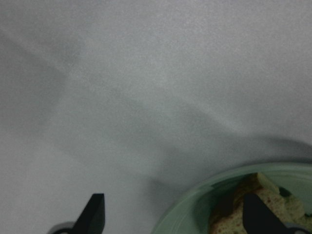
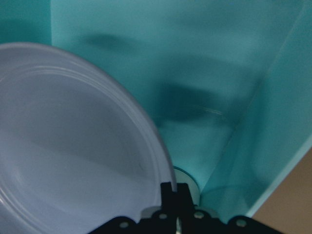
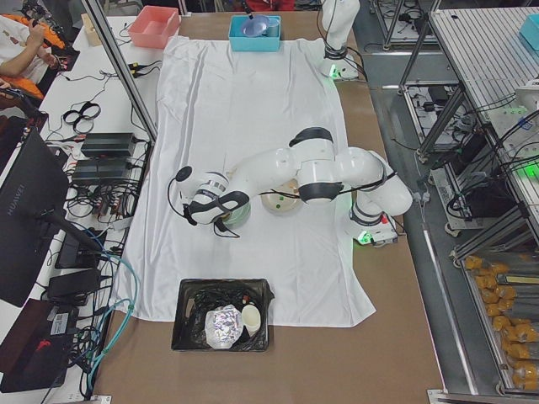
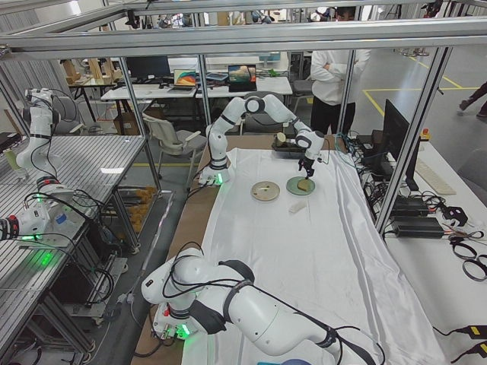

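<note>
My left gripper stands open above the rim of the green plate [image 4: 295, 188], which holds browned flatbread-like food [image 1: 263, 209] with green bits. A beige plate [image 4: 265, 192] lies beside it on the white cloth. In the right wrist view my right gripper is shut on the rim of a blue plate [image 2: 73, 141], inside or just over the teal bin [image 3: 234, 45]. A pale round cup-like thing [image 2: 191, 181] is partly hidden behind the gripper there.
A black lined bin [image 3: 189, 341] with a foil item [image 3: 223, 326] and a white cup [image 3: 251, 317] sits at one end. A pink bin [image 3: 152, 34] is on the side table. The middle of the cloth has a small pale, crumpled item on it.
</note>
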